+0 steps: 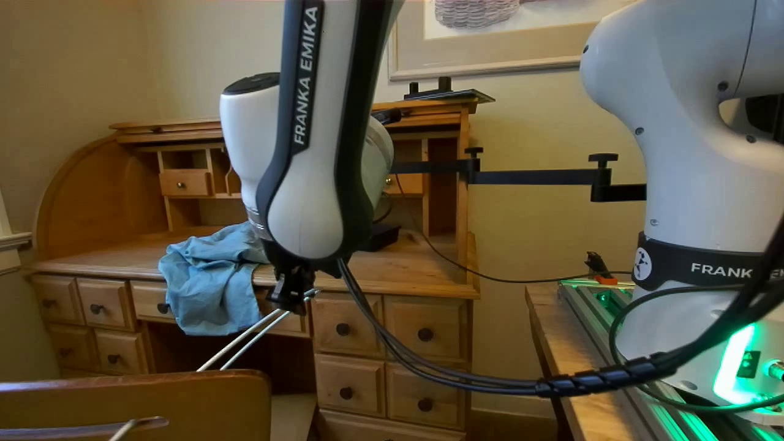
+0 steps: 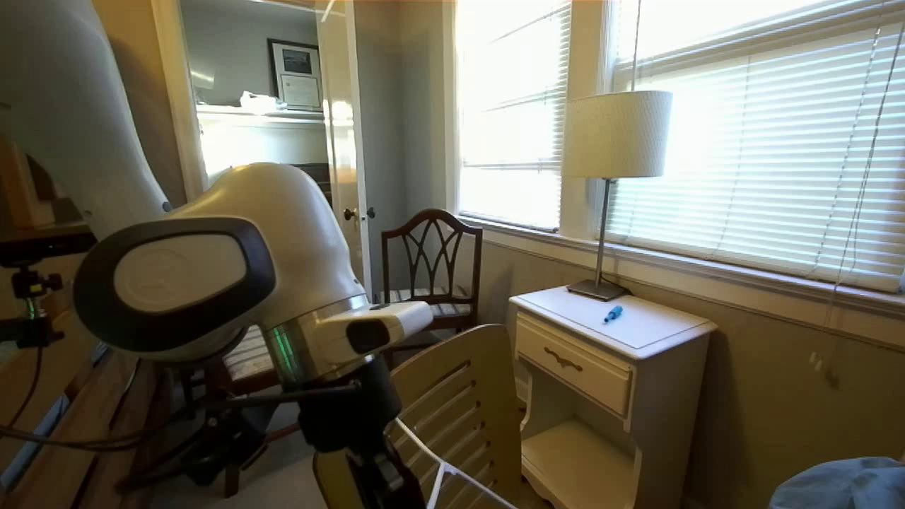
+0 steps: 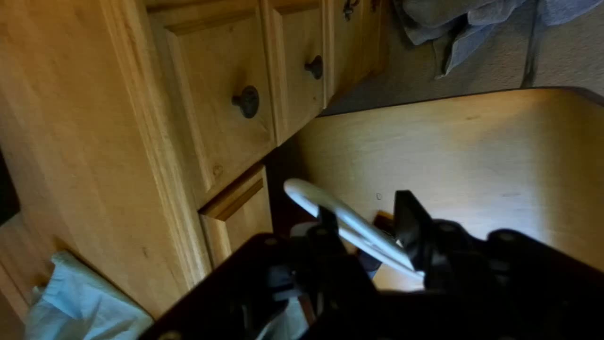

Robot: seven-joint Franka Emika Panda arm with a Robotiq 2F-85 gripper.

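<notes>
A thin white frame, like a hanger [image 3: 354, 224], runs slantwise between the black fingers of my gripper in the wrist view. The fingertips stand apart there; whether they pinch the frame deeper down is hidden by the dark fingers. In exterior view 1 its two white rods [image 1: 246, 340] slope down and left from my gripper [image 1: 294, 297] and pass behind the chair back [image 1: 132, 393]. Exterior view 2 shows the forked white frame [image 2: 442, 466] beside the gripper, in front of the slatted chair [image 2: 471, 382].
A blue cloth [image 1: 209, 275] drapes over the front edge of the wooden roll-top desk [image 1: 433, 272], close to the gripper. Black cables [image 1: 470, 378] hang from the arm. A white nightstand [image 2: 611, 326] bears a lamp [image 2: 619, 136] and a small blue item [image 2: 613, 314].
</notes>
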